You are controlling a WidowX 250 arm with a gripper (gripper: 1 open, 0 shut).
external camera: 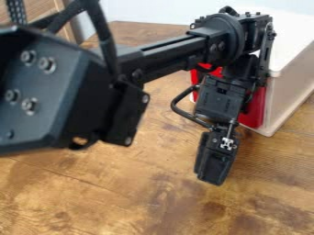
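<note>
My black gripper [215,163] hangs pointing down over the wooden table [110,202], right of centre in the camera view. Its two fingers look close together, but whether they are fully shut or hold anything is too small to tell. The arm runs across the top of the view, with a large black housing in the left foreground.
Behind the gripper stands a pale bin [282,78], with a red container or part [252,110] at its near side, partly hidden by the arm. The front and left of the table are clear. A white wall is at the back.
</note>
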